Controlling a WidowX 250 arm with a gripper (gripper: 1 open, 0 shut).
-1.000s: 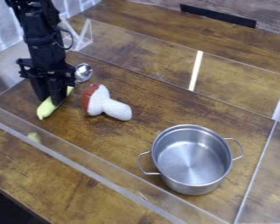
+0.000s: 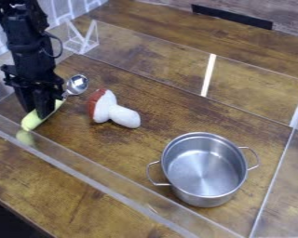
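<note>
The black gripper (image 2: 37, 102) is at the left, lowered over a pale yellow-green elongated object (image 2: 38, 120) at the table edge of the tray area; whether its fingers grip it is unclear. To its right lies a white object with a red-and-white cap, like a toy mushroom (image 2: 115, 112). A small shiny metal item (image 2: 75, 85) sits just behind, beside the gripper.
A steel pot (image 2: 204, 171) with two handles stands at the front right. The middle and back of the wooden table (image 2: 201, 112) are largely clear. Transparent low edging runs around the work area.
The gripper and the yellow-green object have shifted slightly to the left. The mushroom-like object and pot have not moved.
</note>
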